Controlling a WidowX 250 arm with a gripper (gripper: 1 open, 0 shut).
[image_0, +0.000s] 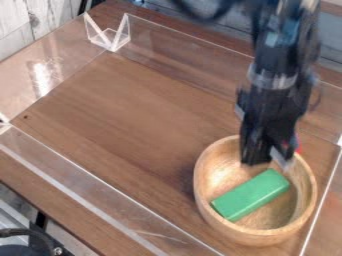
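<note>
A wooden bowl (217, 168) stands at the right front of the wooden tabletop, with a green rectangular block (249, 195) lying inside it. The black gripper (263, 150) hangs over the back part of the bowl, above the block and apart from it. It is motion-blurred, so whether it is open or shut cannot be made out. A small red object (297, 149) peeks out behind the bowl's right side, mostly hidden.
Clear plastic edging runs around the tabletop (114, 125), with a clear bracket (110, 32) at the back left. The middle and left of the surface are clear. A dark cable or part sits at the lower left corner.
</note>
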